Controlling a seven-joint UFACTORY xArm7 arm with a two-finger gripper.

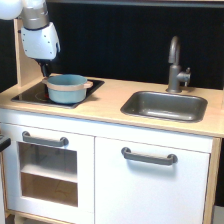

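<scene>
A blue pot (66, 93) with pale handles stands upright on the dark stovetop (31, 94) at the left of the toy kitchen counter. The white robot arm reaches down from the upper left. Its small dark gripper (45, 69) is just above and behind the pot's left rim, against a black background. How its fingers stand is too small and dark to make out, and whether it touches the pot cannot be told.
A grey sink (165, 105) with a dark faucet (176, 70) takes up the right of the wooden counter (112, 98). Bare counter lies between stovetop and sink. Below are a windowed oven door (45, 137) and a white cabinet door (150, 190), both shut.
</scene>
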